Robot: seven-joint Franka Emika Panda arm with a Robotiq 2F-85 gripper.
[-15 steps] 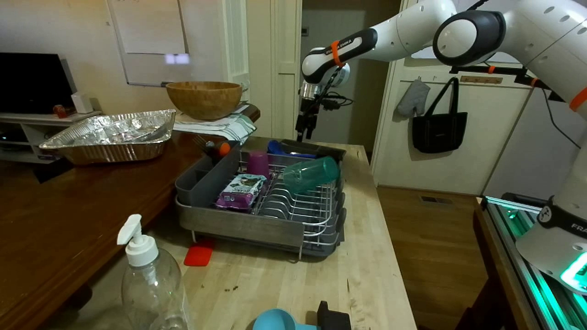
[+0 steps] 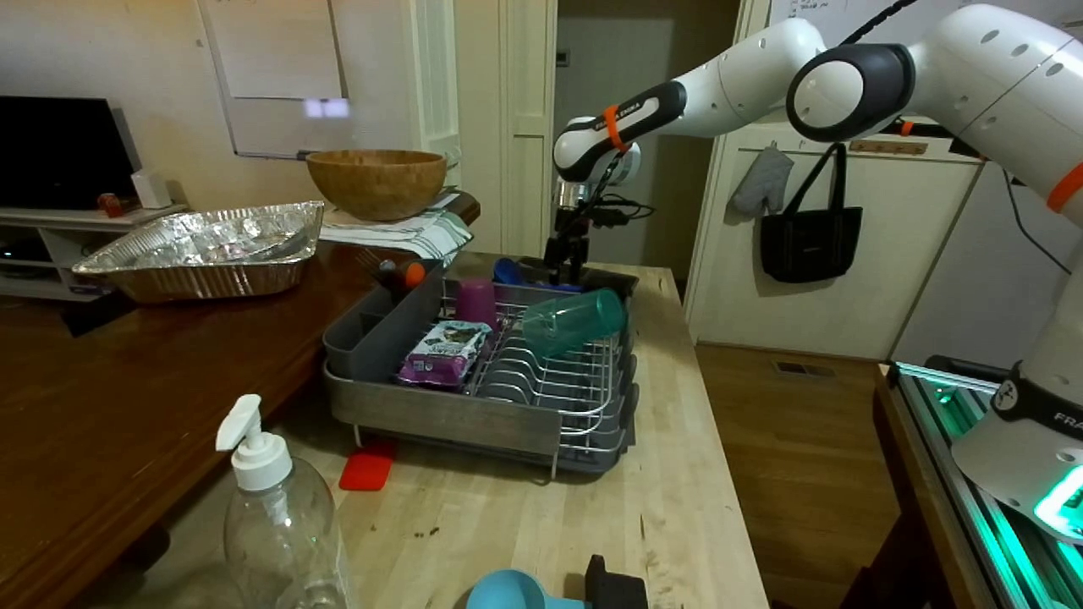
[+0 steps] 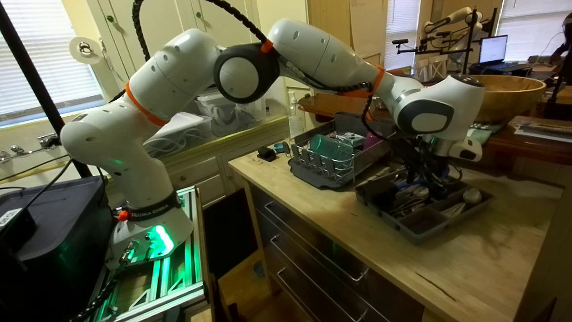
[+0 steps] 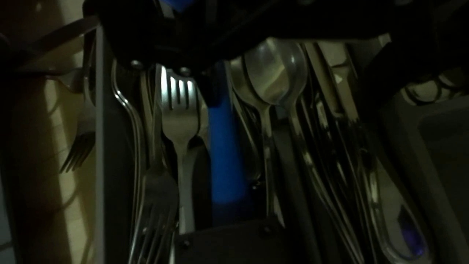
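Note:
My gripper points down at the cutlery tray, behind the dish rack in exterior view 1. A blue handle lies lengthwise among the cutlery in the wrist view, beneath the open gripper. One dark finger overlaps the handle's upper end; a dark part of the gripper covers its lower end. Whether they touch it cannot be told. A fork lies left of the handle, and a spoon to its right. Dim light hides much of the fingers.
The dish rack holds a green cup, a purple cup and a purple packet. A wooden bowl stands on the higher table behind. The counter in front of the tray is clear.
My gripper has come down from above the tray to the cutlery, its tips now lower behind the rack. The objects in the rack have not moved.

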